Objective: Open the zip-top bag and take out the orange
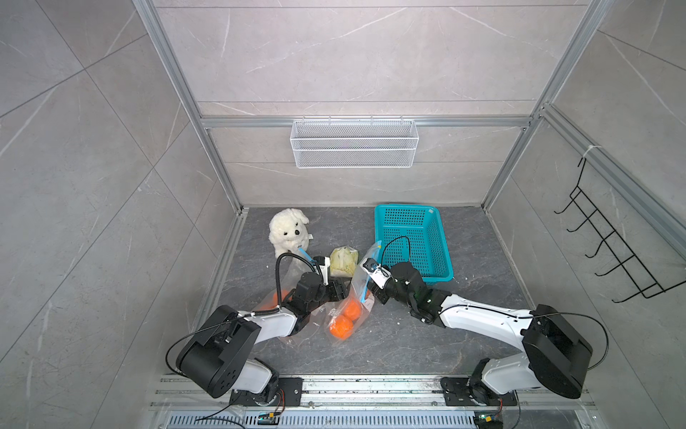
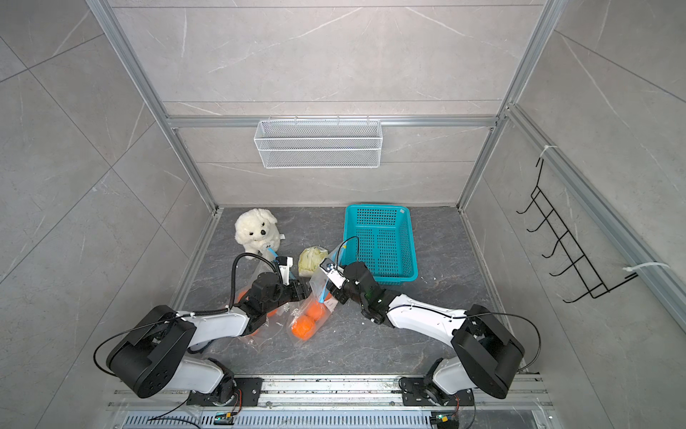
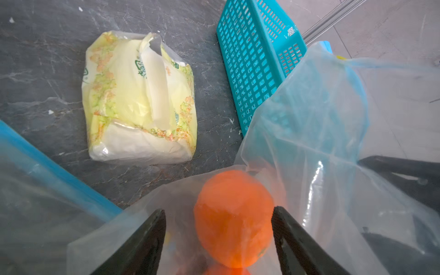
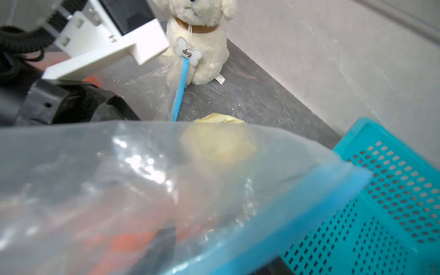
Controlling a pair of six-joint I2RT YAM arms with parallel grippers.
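Observation:
Clear film of a zip top bag (image 1: pixel 366 266), with a blue strip along its edge, stands raised between my grippers. Several oranges (image 1: pixel 341 327) lie inside film; one orange (image 3: pixel 236 220) shows large in the left wrist view. More film with a blue strip (image 4: pixel 181 84) is left of my left arm; I cannot tell whether it is the same bag. My left gripper is open, its fingers apart on either side of the orange in view. At the bag's right side is my right gripper (image 1: pixel 375 287); film covers its fingers in its wrist view, hiding whether they grip anything.
A yellow-white package (image 3: pixel 142 100) sits just behind the bag. The teal basket (image 1: pixel 448 250) stands at the back right, and a white toy dog (image 1: pixel 287 227) at the back left. Bare table (image 1: pixel 421 346) lies in front of the right arm.

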